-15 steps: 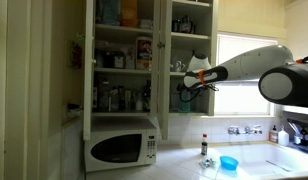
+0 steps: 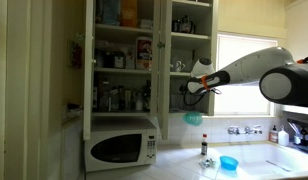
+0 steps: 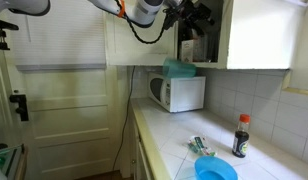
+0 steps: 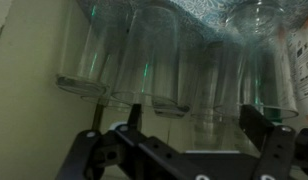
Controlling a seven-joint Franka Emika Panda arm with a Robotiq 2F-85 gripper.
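Note:
My gripper is open in the wrist view, with its dark fingers (image 4: 134, 116) wide apart and nothing held between them. Beyond the fingertips, several clear glasses stand in a row, among them one glass (image 4: 149, 55) near the middle left. In exterior view 1 the gripper is at the open right-hand cupboard, partly hard to make out against the dark shelves. A teal, bowl-like object (image 2: 193, 118) is in the air below it, apart from the fingers. Exterior view 2 also shows this teal object (image 3: 178, 69), above the counter near the microwave.
On the counter (image 3: 179, 130) stand a dark sauce bottle with a red cap (image 3: 241, 136), a blue bowl (image 3: 215, 169) and a small crumpled item (image 3: 201, 146). A white microwave (image 2: 121, 145) sits under the cupboards. The cupboard door (image 2: 164, 70) stands open beside the arm.
The teal object was up by the gripper at the cupboard; now it is lower, slightly to the right and clear of the gripper. The arm has barely moved.

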